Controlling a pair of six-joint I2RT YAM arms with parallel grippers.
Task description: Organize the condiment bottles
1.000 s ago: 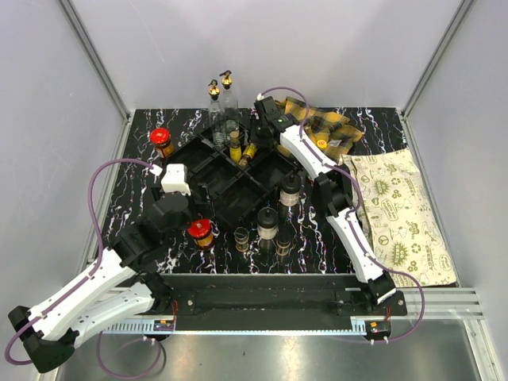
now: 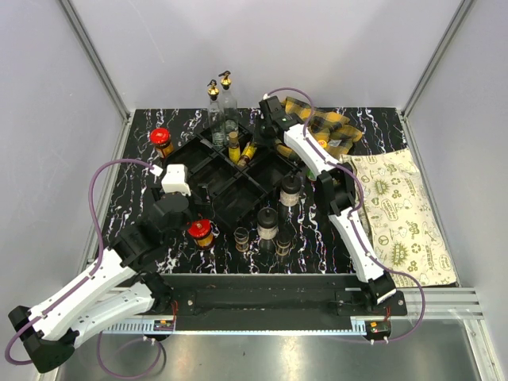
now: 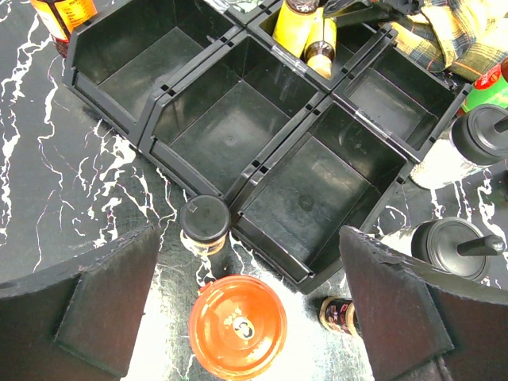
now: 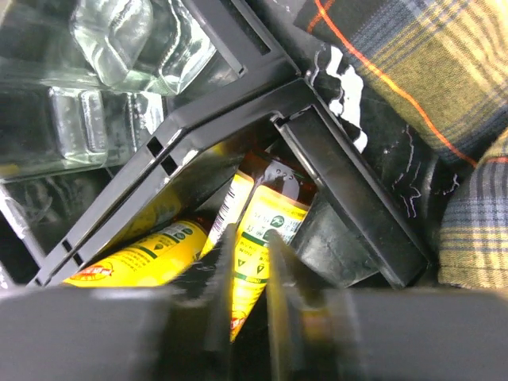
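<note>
A black divided organizer (image 2: 232, 188) stands mid-table. Two clear pump bottles (image 2: 216, 119) stand in its back compartment. In the right wrist view, a yellow-labelled bottle (image 4: 274, 214) leans in a compartment beside another yellow bottle (image 4: 155, 254). Above them is my right gripper, its fingers (image 4: 226, 266) a narrow gap apart; the leaning bottle shows beyond and between them, contact unclear. My left gripper is wide open and empty, above the organizer's near-left side. Below it are a red-lidded jar (image 3: 238, 327) and a small dark-capped jar (image 3: 205, 221).
Two dark-lidded jars (image 2: 267, 223) stand along the organizer's right-front side, with small bottles (image 2: 241, 238) near them. Another red-lidded jar (image 2: 161, 142) is at the back left. Plaid cloth (image 2: 329, 125) lies at the back right, a patterned cream cloth (image 2: 402, 214) farther right.
My right gripper has shifted slightly to the right at the organizer's back corner. The left arm and the table items look unmoved.
</note>
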